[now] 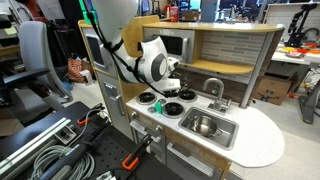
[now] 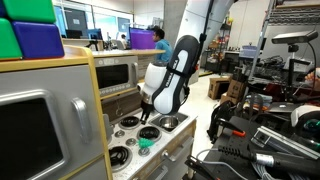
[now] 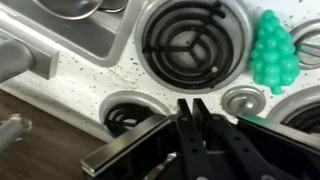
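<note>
A green, bumpy, tree-shaped toy (image 3: 274,52) lies on the white stovetop beside a large black coil burner (image 3: 190,45). Exterior view 2 shows the green toy (image 2: 145,142) among the burners. My gripper is over the stove, its dark fingers close together and shut. Nothing shows clearly between them. In the wrist view the toy is up and to the right of the fingertips, apart from them. From the side, the gripper (image 1: 173,88) hangs above the back of the stovetop, beneath the white arm.
A metal sink (image 1: 204,125) with a faucet (image 1: 219,93) is set into the counter right of the stove. A microwave (image 1: 174,43) and a wooden shelf (image 1: 225,68) stand behind. Bare white counter (image 1: 258,140) lies farther right.
</note>
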